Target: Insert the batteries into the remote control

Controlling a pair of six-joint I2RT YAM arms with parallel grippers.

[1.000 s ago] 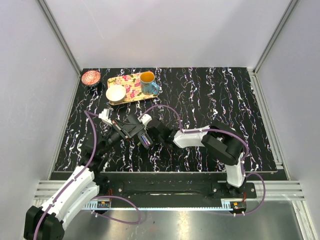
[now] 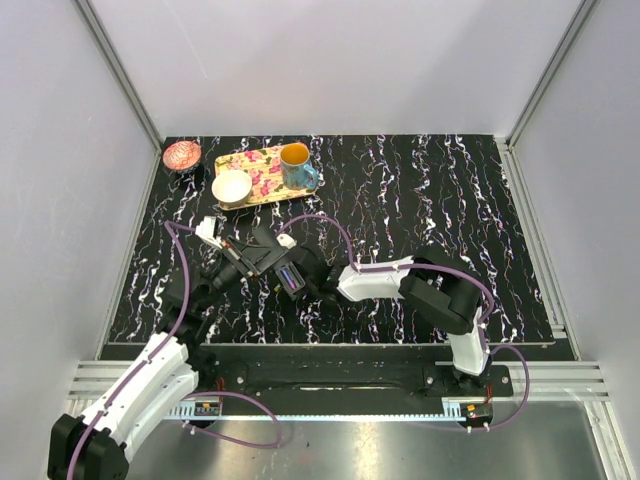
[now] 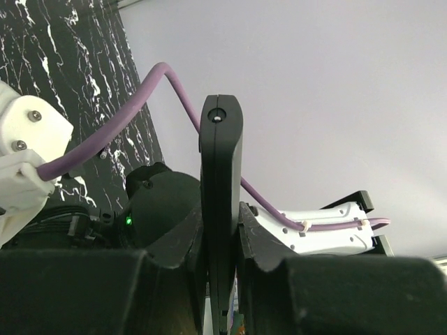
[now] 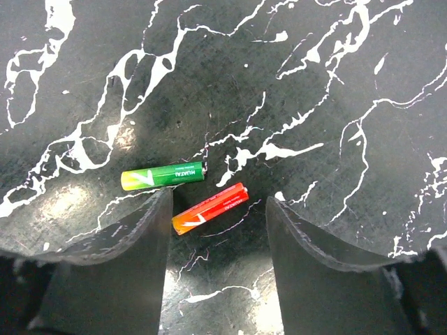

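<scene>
My left gripper is shut on the black remote control (image 3: 219,153), seen edge-on in its wrist view. From above, the remote (image 2: 276,250) is held at the middle left, next to the right arm's wrist. In the right wrist view a green battery (image 4: 163,175) and a red battery (image 4: 210,209) lie close together on the marble table. My right gripper is part open over them, its fingers on either side of the red battery's lower area, with nothing seen gripped.
A floral tray (image 2: 258,159) with a white bowl (image 2: 232,186) and a blue mug (image 2: 300,174) stands at the back left, beside a red patterned bowl (image 2: 182,155). The table's right half (image 2: 440,190) is clear toward the back.
The right arm has shifted slightly toward the front of the table over the past second. The left arm has lifted the remote in it slightly.
</scene>
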